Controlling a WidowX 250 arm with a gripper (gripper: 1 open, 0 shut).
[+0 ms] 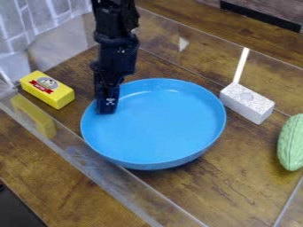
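The black gripper (pixel 106 94) reaches down from the top of the camera view to the left rim of a large blue plate (pixel 154 129). Its fingertips are low at the rim's upper-left part. The dark fingers overlap, so whether they are open or closed on the rim is unclear.
A yellow box (pixel 48 88) with a printed label lies left of the plate, with its reflection (pixel 38 120) below it. A white block (pixel 246 103) with a streak of glare behind it and a green oval object (pixel 290 142) are at the right. The wooden table (pixel 225 191) is bare at lower right.
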